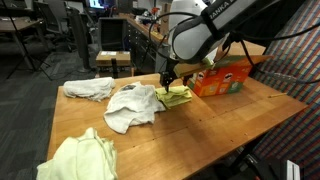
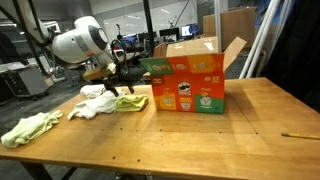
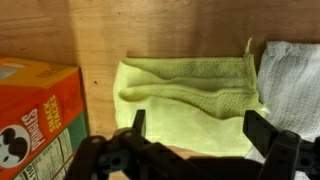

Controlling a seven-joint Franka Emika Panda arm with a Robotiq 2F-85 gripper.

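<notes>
A yellow-green cloth (image 3: 190, 95) lies creased on the wooden table, filling the middle of the wrist view. My gripper is open above it, one dark fingertip over each side of the cloth's lower part, nothing between them. In exterior view 1 the gripper (image 1: 178, 79) hangs just over the same yellow cloth (image 1: 175, 97). Whether the fingertips touch the fabric I cannot tell. A white-grey cloth (image 1: 132, 107) lies immediately beside the yellow one.
An open red and green cardboard box (image 2: 187, 84) stands close to the yellow cloth. Farther off are a white cloth (image 1: 89, 88) and a pale cloth (image 1: 78, 157). A pencil (image 2: 299, 136) lies on the table. The table's front is largely bare.
</notes>
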